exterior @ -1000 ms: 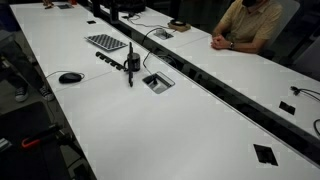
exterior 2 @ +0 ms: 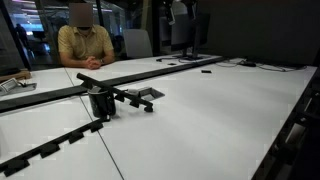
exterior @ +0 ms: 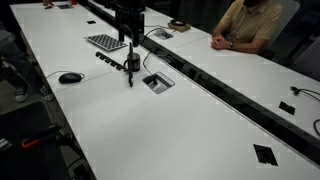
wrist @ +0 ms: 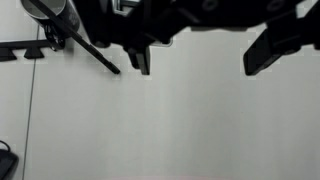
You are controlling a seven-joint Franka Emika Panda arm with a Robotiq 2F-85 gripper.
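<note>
My gripper is open in the wrist view, its fingers wide apart with only bare white table between and below them. A dark cup (exterior 2: 102,104) stands on the table, and a long black bar (exterior 2: 118,90) with stubby pegs lies slanted across its top. Both also show at the upper left of the wrist view, left of my fingers and apart from them. A black toothed strip (exterior 2: 52,146) lies flat on the table near the cup. In the first exterior view my dark arm (exterior: 129,18) hangs at the top, above the table behind the cup.
A metal outlet box (exterior: 158,83) is set in the table beside the cup. A mouse (exterior: 70,77) and a keyboard (exterior: 105,42) lie on the left. A person (exterior: 246,25) sits behind the table. The near and right parts of the table are clear.
In the first exterior view the arm has come down from the top edge over the far part of the table. The cup, bar and strip appear unmoved.
</note>
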